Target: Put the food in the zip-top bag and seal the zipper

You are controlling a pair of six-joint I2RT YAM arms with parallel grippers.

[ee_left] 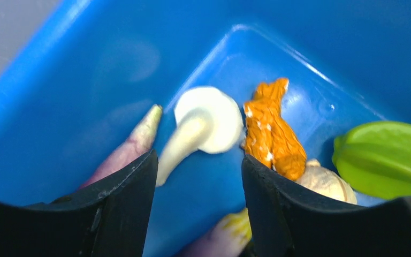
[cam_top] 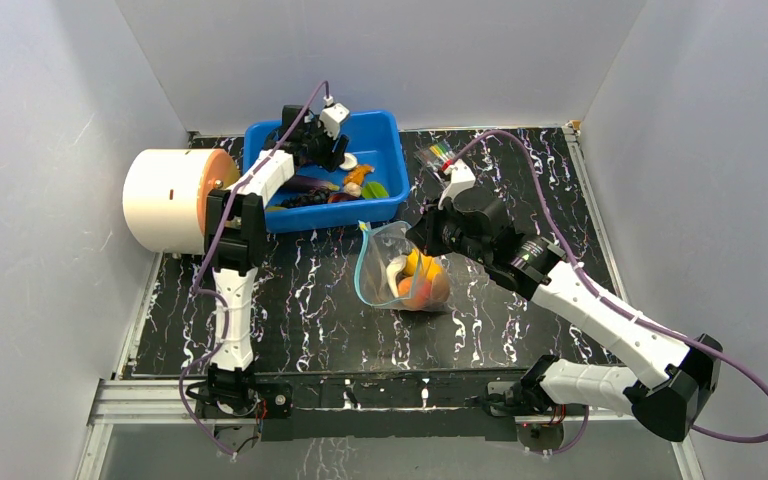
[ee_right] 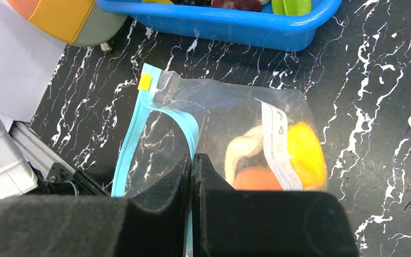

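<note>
The clear zip top bag (cam_top: 385, 262) stands on the table, its blue-edged mouth spread open toward the left. Inside show a pale curved food piece (ee_right: 242, 150), a yellow one (ee_right: 306, 155) and an orange one (ee_right: 257, 178). My right gripper is shut on the bag's blue rim; a yellow slider (ee_right: 145, 82) sits at the rim's far corner. Over the blue bin, my left gripper is open, nothing between its fingers. Ahead of it lie a white mushroom (ee_left: 214, 115), an orange-brown fried piece (ee_left: 273, 128), and a purple eggplant (ee_left: 134, 144).
The blue bin (cam_top: 388, 205) stands at the back, also holding a green starfruit-like piece (ee_left: 388, 158) and a garlic-like bulb (ee_left: 326, 183). A large white cylinder (cam_top: 165, 200) stands left of it. Colored markers (cam_top: 435, 155) lie behind right. The front table is clear.
</note>
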